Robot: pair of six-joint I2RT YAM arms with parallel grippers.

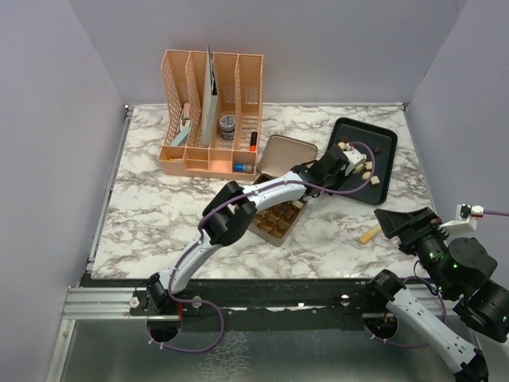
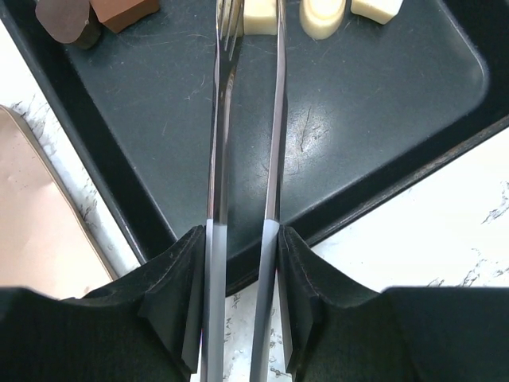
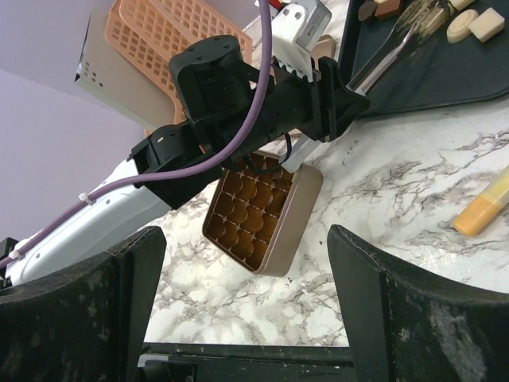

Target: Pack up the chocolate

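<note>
My left gripper (image 1: pixel 350 163) reaches over the black tray (image 1: pixel 373 192), shut on metal tongs (image 2: pixel 219 159) whose tips are at a white chocolate (image 2: pixel 259 14); whether they grip it I cannot tell. Round (image 2: pixel 320 14) and square white chocolates (image 2: pixel 376 8) and brown ones (image 2: pixel 127 11) lie in the tray. The divided chocolate box (image 3: pixel 250 211) stands open on the table, partly under the left arm; its lid (image 1: pixel 286 150) lies behind it. My right gripper (image 1: pixel 398 227) stands open at the lower right, nothing between its fingers.
An orange organizer (image 1: pixel 199 163) with several items stands at the back left. A yellow stick-like object (image 3: pixel 477 208) lies on the table right of the box, near the right gripper. The left side of the table is otherwise clear.
</note>
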